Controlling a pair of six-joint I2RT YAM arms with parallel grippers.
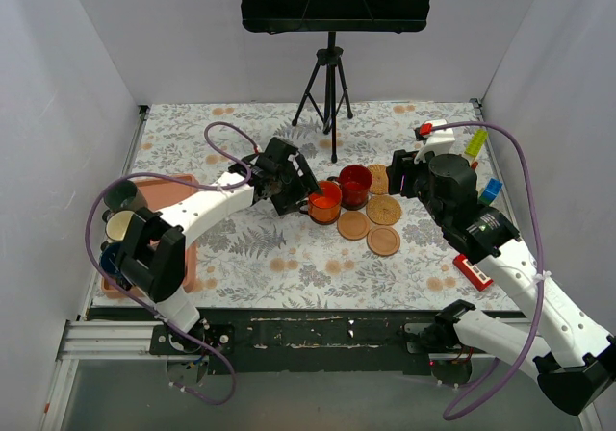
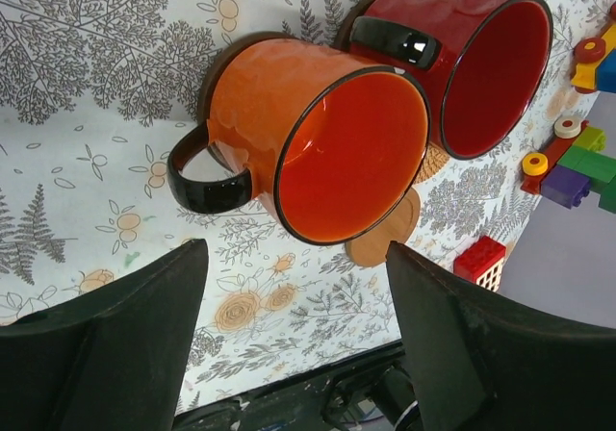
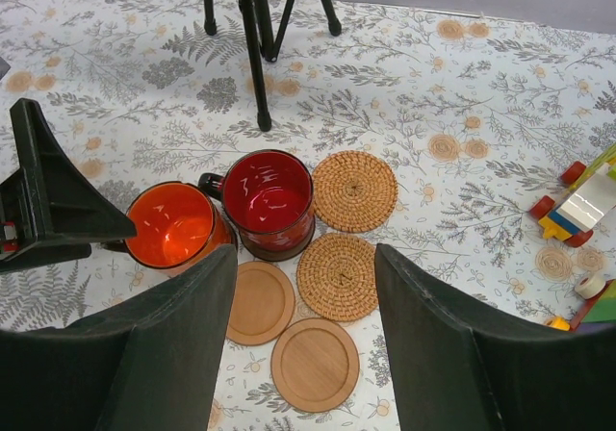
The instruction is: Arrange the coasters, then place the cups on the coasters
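The orange cup (image 1: 325, 201) with a black handle stands on a dark coaster (image 2: 214, 77), whose edge shows under its base. Touching or nearly touching it is the dark red cup (image 3: 268, 192), also on a dark coaster. Two woven coasters (image 3: 355, 191) and two plain round coasters (image 3: 315, 365) lie to their right and front. My left gripper is open beside the orange cup's handle, fingers apart and empty; whether they touch it, I cannot tell. Over the right part of the table, my right gripper hangs open and empty.
An orange-pink tray (image 1: 166, 192) with several cups (image 1: 119, 225) is at the left, partly behind my left arm. A black music stand (image 1: 332, 94) rises at the back. Toy blocks (image 1: 490, 191) line the right edge. The front middle of the table is clear.
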